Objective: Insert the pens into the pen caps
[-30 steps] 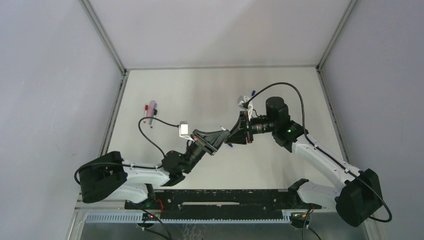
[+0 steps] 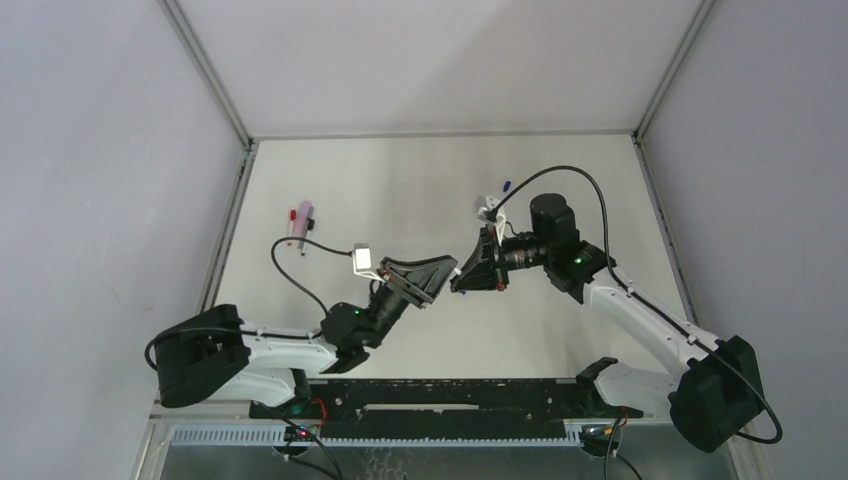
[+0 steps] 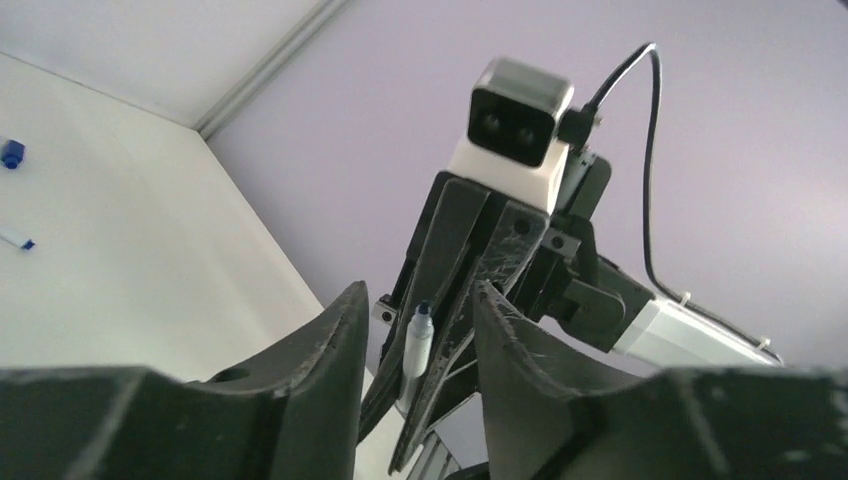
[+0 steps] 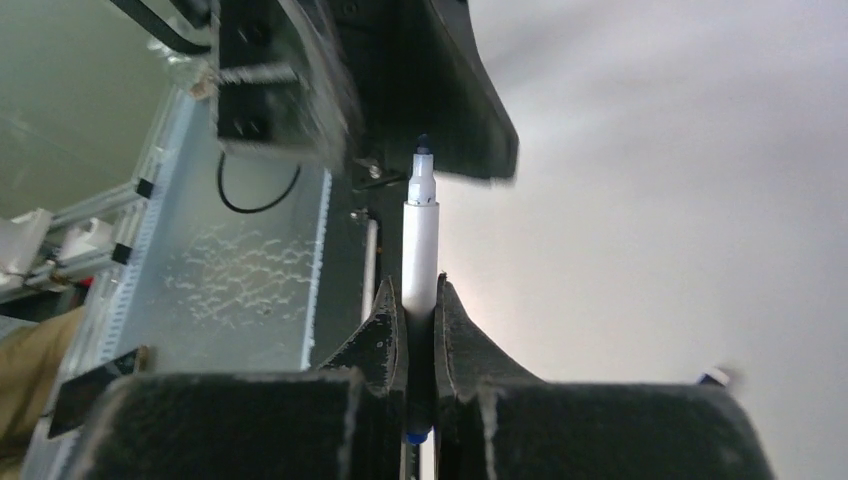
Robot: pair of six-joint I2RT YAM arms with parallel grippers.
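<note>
A white pen (image 4: pixel 420 240) with a dark tip and blue end is held by my right gripper, shut on its barrel. The pen points at my left gripper, whose fingers stand part open around the tip's line, apart, in the left wrist view. In the top view the two grippers meet near the table's centre, the left (image 2: pixel 440 275) below left of the right.
Several pens and caps (image 2: pixel 300 225) lie at the table's left. A blue-capped pen (image 2: pixel 507 186) lies at the back right; in the left wrist view, another small blue-ended piece (image 3: pixel 15 238) lies on the table (image 3: pixel 140 250).
My left gripper has drawn slightly left, away from the right one, which has barely moved.
</note>
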